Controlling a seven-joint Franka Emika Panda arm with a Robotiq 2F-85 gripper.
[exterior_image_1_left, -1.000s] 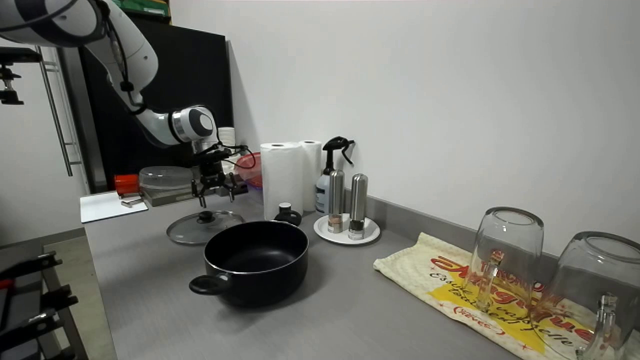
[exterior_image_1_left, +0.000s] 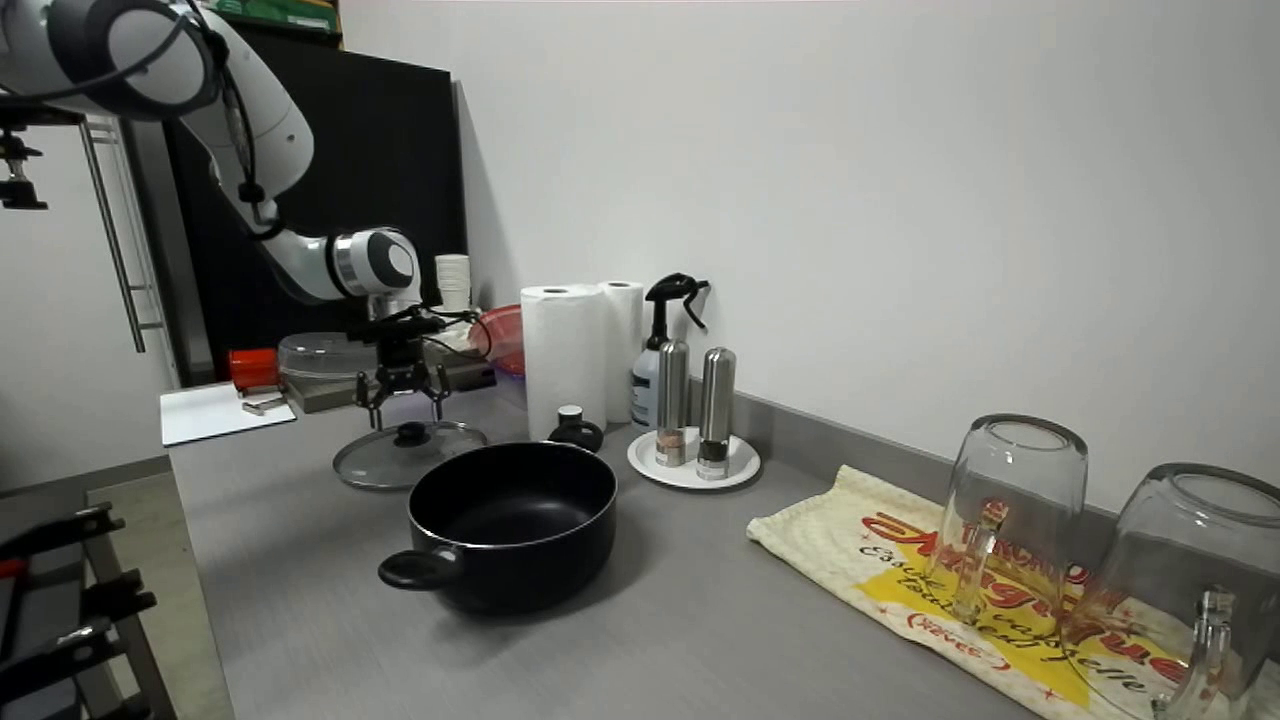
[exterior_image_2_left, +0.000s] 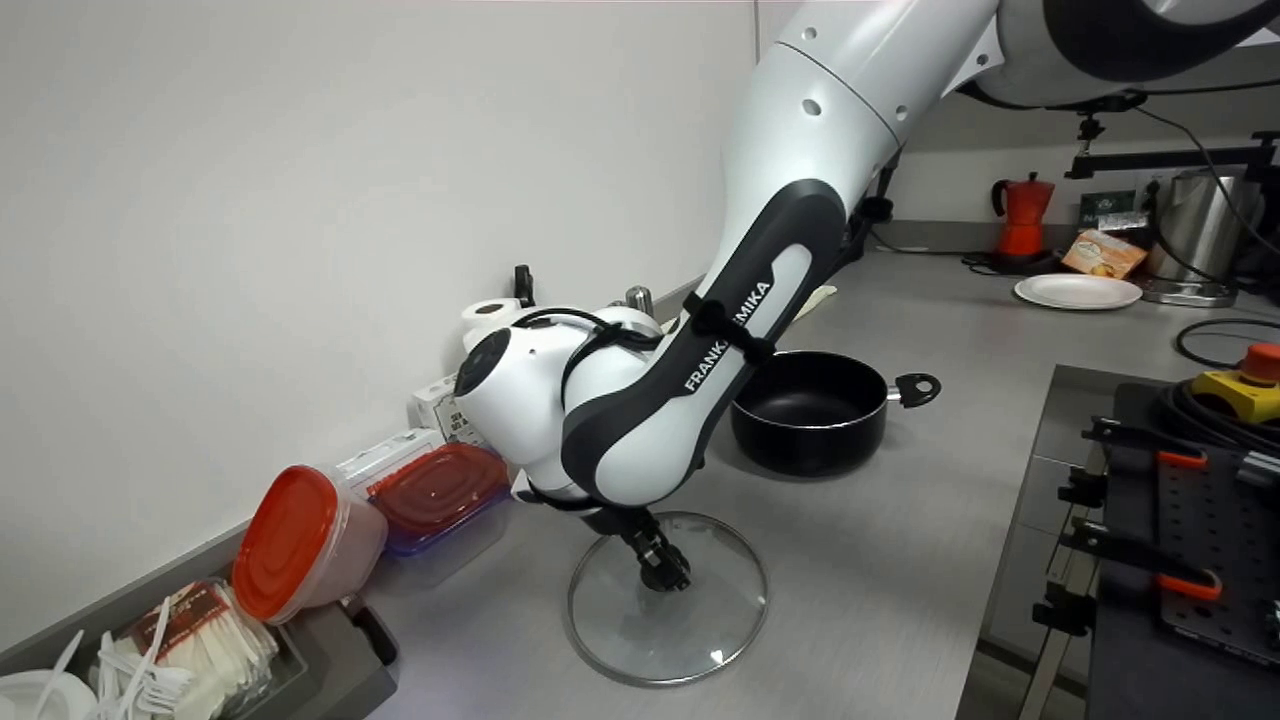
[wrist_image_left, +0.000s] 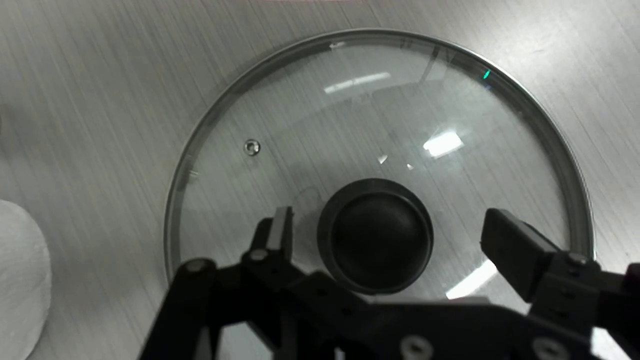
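Observation:
A clear glass lid (wrist_image_left: 288, 108) with a metal rim lies flat on the grey counter. Its round black knob (wrist_image_left: 376, 237) shows in the wrist view between my open fingers, clear of both. My gripper (exterior_image_1_left: 409, 414) points down above the lid, and in exterior view 1 its fingertips sit close to knob height. A black two-handled pot (exterior_image_1_left: 516, 552) stands uncovered beside the lid, in front of it in exterior view 1. The pot's inside looks empty.
Paper towel rolls (exterior_image_1_left: 561, 366), a spray bottle (exterior_image_1_left: 648, 372) and two mills on a white plate (exterior_image_1_left: 692, 479) line the wall. Red-lidded containers (exterior_image_2_left: 288, 540) stand near the lid. Glass mugs (exterior_image_1_left: 1014, 516) rest on a cloth. Counter in front of the pot is free.
My gripper has come down and shifted left in exterior view 1, to just above the lid's knob, still open. The lid and pot have stayed where they were.

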